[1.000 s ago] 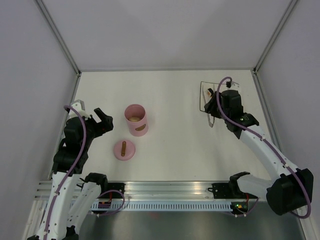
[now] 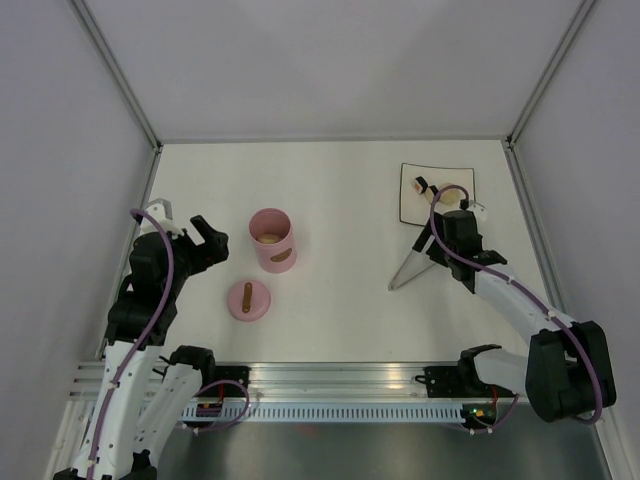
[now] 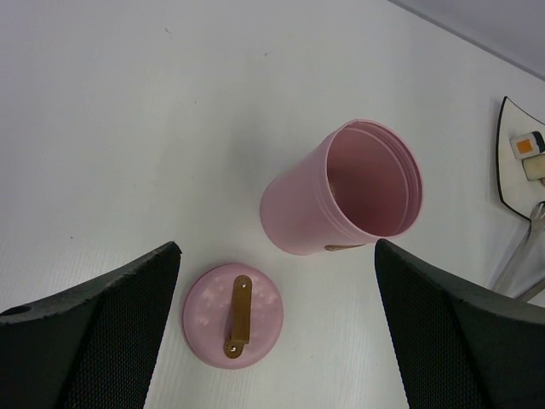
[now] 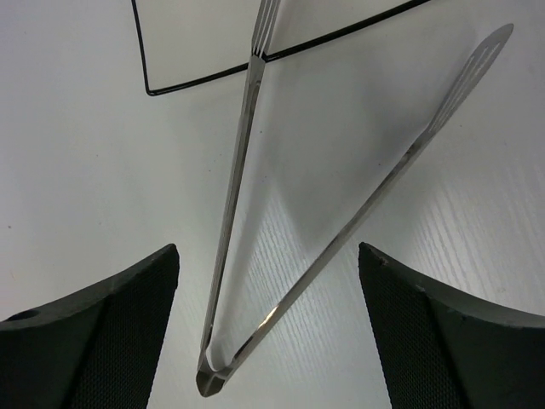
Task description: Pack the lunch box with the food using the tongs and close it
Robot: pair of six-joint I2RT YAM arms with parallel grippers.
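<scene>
Metal tongs [image 4: 232, 200] with fork-like ends lie splayed in a V on the table, one tine end reaching over the board's black edge. My right gripper is above them, its fingers apart and touching neither arm of the tongs. On the white black-rimmed board [image 2: 412, 210] sit small dark-and-white food pieces [image 2: 420, 185] and a round tan piece [image 2: 448, 195], partly hidden by the right arm. A pink cup-like container [image 3: 298, 209] holds something tan. Beside it, a pink lid [image 3: 200, 315] lies flat. Above the table's left side hovers my left gripper, open and empty.
A brown handle-like bar [image 3: 242, 311] runs across the lid. The table's middle [image 2: 340, 230] is clear between the container and the board. Walls close in the back and both sides.
The right gripper has come toward the front, away from the board. The tongs, nearly closed between its fingers earlier, have come off the board and spread wide. The left arm stays still.
</scene>
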